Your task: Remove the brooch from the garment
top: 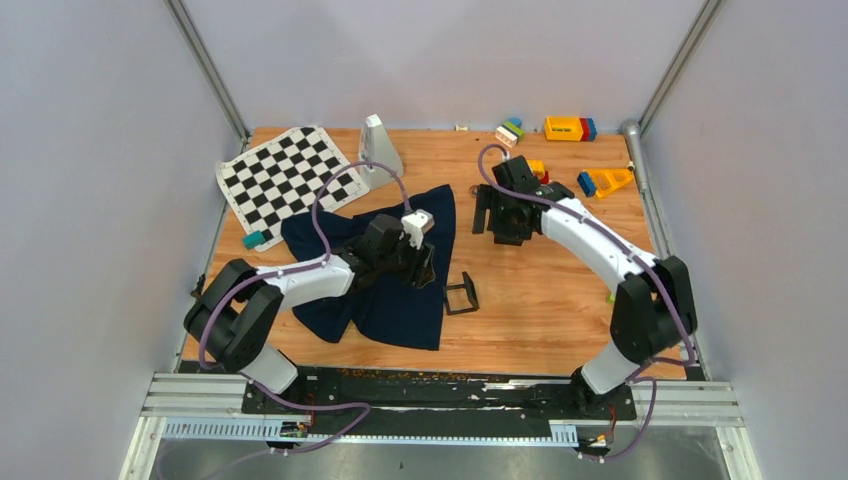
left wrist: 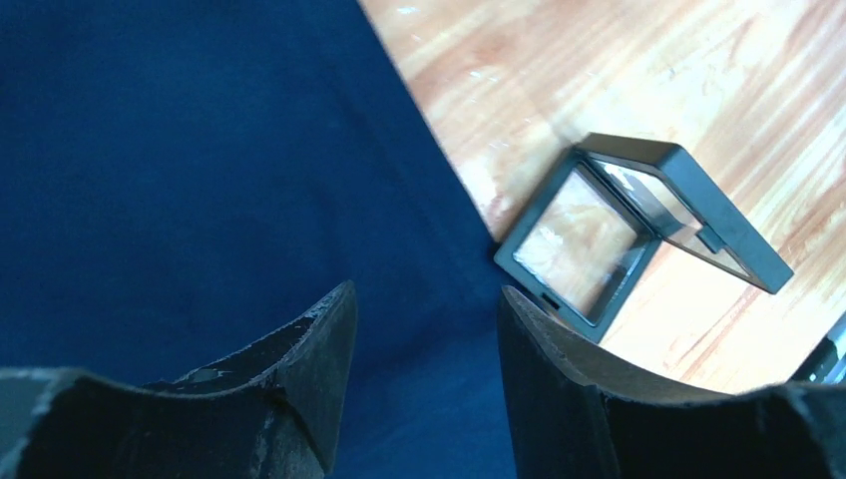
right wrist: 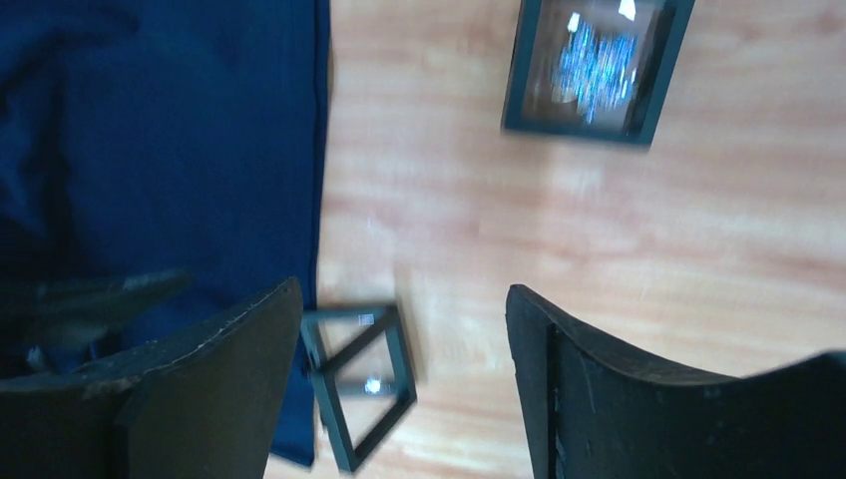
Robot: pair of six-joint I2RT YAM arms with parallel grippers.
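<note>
The garment (top: 400, 318) is dark navy cloth spread on the left of the table. Bare cloth (left wrist: 219, 180) fills much of the left wrist view, with no brooch visible on that part. Above the cloth's right side, my left gripper (top: 425, 272) is open, with nothing between its fingers. A small clear box with a dark frame (left wrist: 577, 244) stands with its lid up at the cloth's right edge; it looks empty. My right gripper (top: 482, 210), also open and empty, is over bare wood up and right of that box (right wrist: 354, 384).
A second dark-framed case (right wrist: 517, 90) with a bluish glitter inside lies on the wood; what glitters I cannot tell. A checkerboard (top: 290, 180) and a white stand (top: 378, 150) are at the back left. Toy blocks (top: 565, 128) are at the back right.
</note>
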